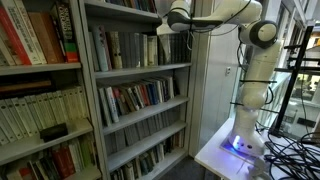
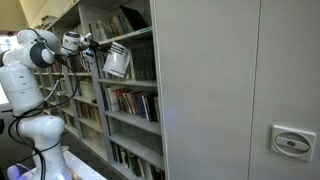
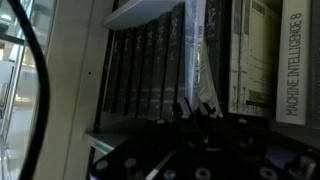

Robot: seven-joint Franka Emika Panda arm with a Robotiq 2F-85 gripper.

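Note:
A thin, pale book (image 3: 196, 62) stands upright between my fingertips in the wrist view, and my gripper is shut on its lower part. Dark matching volumes (image 3: 150, 65) line the shelf behind it. In exterior view 2 the pale book (image 2: 116, 62) hangs tilted in front of the upper shelves, with my gripper (image 2: 97, 46) at its upper left. Exterior view 1 shows the gripper (image 1: 166, 30) high by the bookcase, small and partly lost against the dark shelf.
A thick white-spined book (image 3: 294, 60) marked "Machine Intelligence 8" stands at the right in the wrist view. Bookcase uprights (image 1: 91, 90) divide the filled shelves. A white table (image 1: 222, 156) by the arm's base has bare surface.

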